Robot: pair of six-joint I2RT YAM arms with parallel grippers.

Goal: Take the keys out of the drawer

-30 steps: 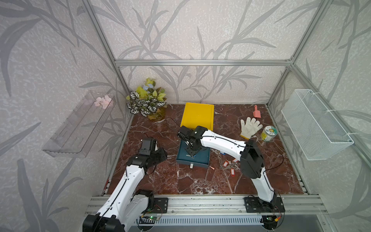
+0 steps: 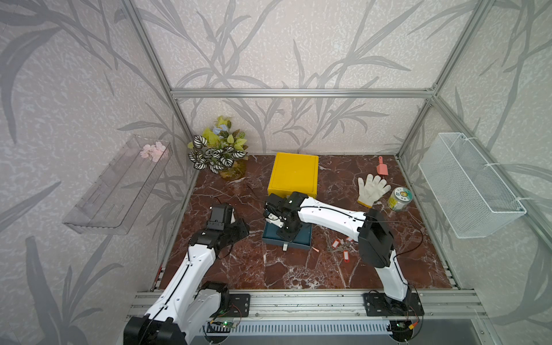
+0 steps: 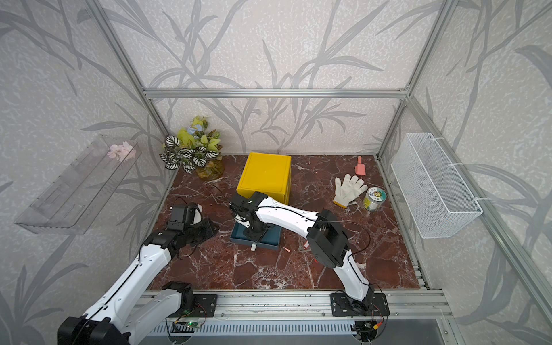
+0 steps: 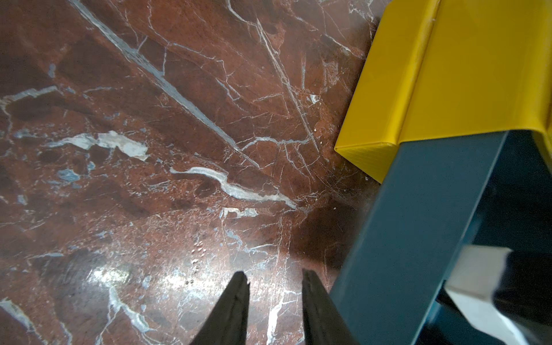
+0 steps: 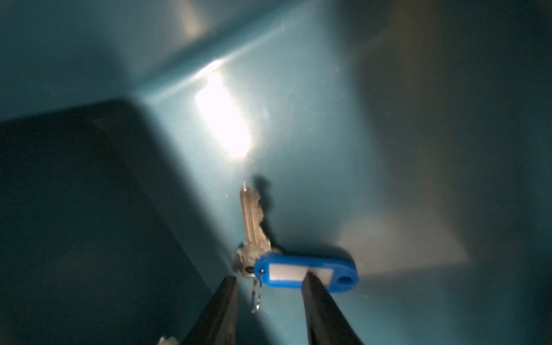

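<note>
A yellow cabinet (image 2: 293, 172) has its blue drawer (image 2: 301, 241) pulled out toward the front. In the right wrist view a silver key (image 5: 251, 221) with a blue tag (image 5: 287, 270) lies on the drawer floor. My right gripper is open inside or just over the drawer, fingertips close beside the tag and ring, nothing clearly held. In the top views its arm hides much of the drawer. My left gripper stands open above bare table, left of the drawer, with nothing between its fingers.
A plant (image 2: 221, 155) stands back left. A glove (image 2: 372, 189), can (image 2: 400, 200) and pink scoop (image 2: 381, 169) lie at the right. Several red-tagged items (image 2: 346, 256) lie right of the drawer. Baskets (image 2: 471, 189) hang on both side walls.
My right arm has shifted slightly within the drawer area, its gripper now appearing a little lower toward the front. The left arm has not moved.
</note>
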